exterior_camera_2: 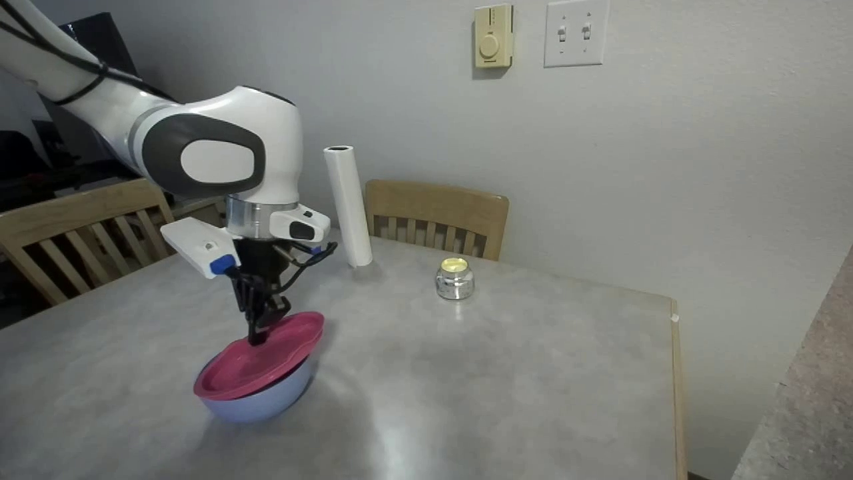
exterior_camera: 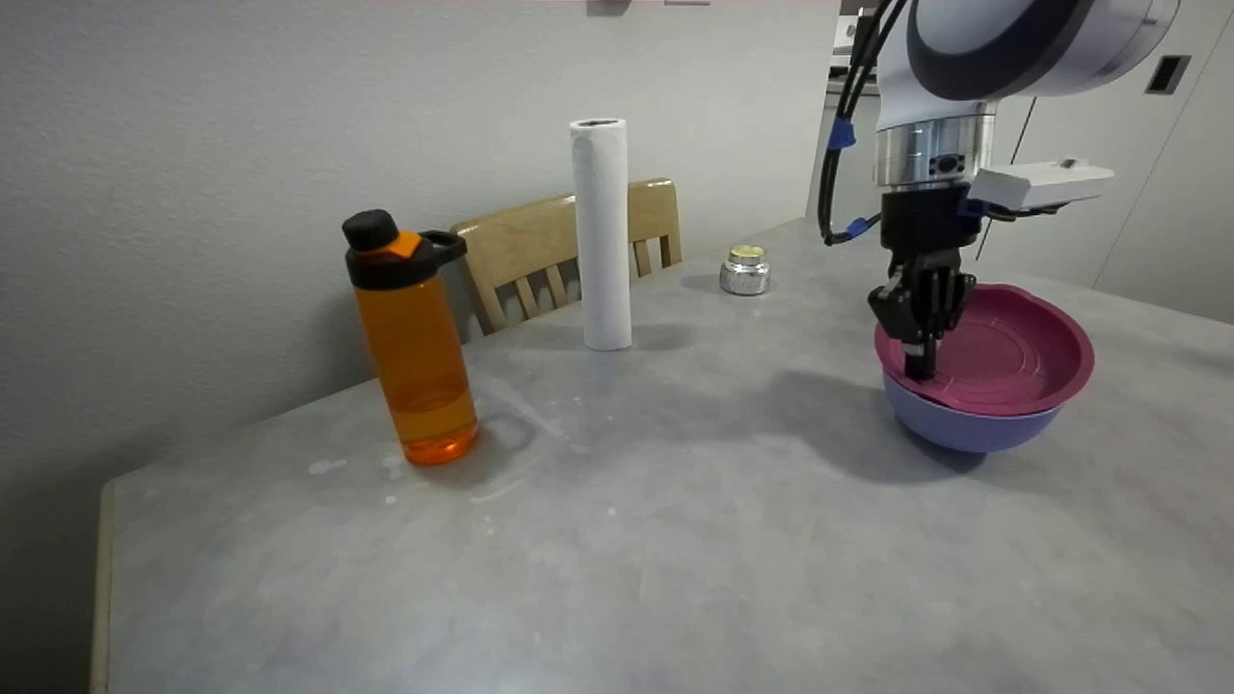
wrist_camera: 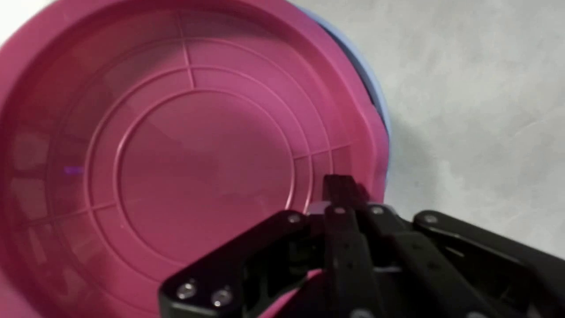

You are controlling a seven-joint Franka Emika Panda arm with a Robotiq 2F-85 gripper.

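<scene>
A pink lid rests on a blue bowl [exterior_camera: 972, 426], tilted, its near-left side in exterior view 1 pressed low and its far side raised. My gripper [exterior_camera: 920, 360] points down into the pink lid near that low side, with its tips against the lid's inner surface. In the wrist view the gripper is shut beside the wavy rim, and nothing shows between its fingers. A thin strip of the blue bowl [wrist_camera: 377, 92] shows outside the pink rim there. In exterior view 2 the pink lid [exterior_camera_2: 264, 361] slants over the blue bowl [exterior_camera_2: 268, 400].
An orange bottle [exterior_camera: 418, 359] stands at the left in exterior view 1. A white paper roll [exterior_camera: 602, 231] stands upright near a wooden chair [exterior_camera: 526, 243], with a silver jar [exterior_camera: 745, 272] farther back. The middle of the table [exterior_camera: 694, 520] is clear.
</scene>
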